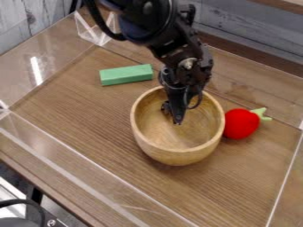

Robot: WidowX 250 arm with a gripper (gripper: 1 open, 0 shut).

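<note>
My gripper [182, 105] points down into the back part of a round wooden bowl [178, 145]. Its fingertips sit at or inside the bowl near the back rim. Whether it holds anything is hard to see, as the dark fingers hide that spot.
A green block [126, 74] lies to the back left of the bowl. A red toy vegetable with a green stem [240, 124] lies right of the bowl. The front and left of the wooden table are clear. A wall runs along the back.
</note>
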